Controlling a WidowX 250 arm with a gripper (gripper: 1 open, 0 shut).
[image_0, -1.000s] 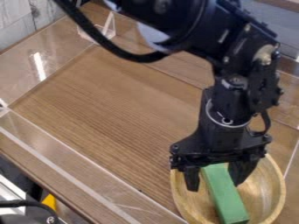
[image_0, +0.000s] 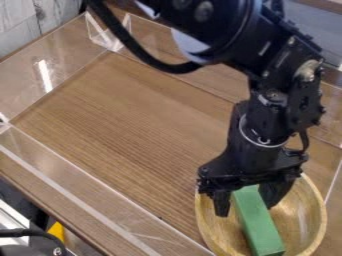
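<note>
My black gripper (image_0: 247, 185) points down over a pale wooden bowl (image_0: 306, 226) at the lower right, its two fingers apart. A green block (image_0: 258, 230) lies in the bowl directly below the gripper, its upper end between or just under the fingertips. Whether the fingers touch the block is hard to tell.
The bowl sits in a wooden tray (image_0: 114, 130) with clear plastic walls along the left and front. The tray's middle and left are bare. A black cable runs at the lower left beside a small yellow object (image_0: 56, 230).
</note>
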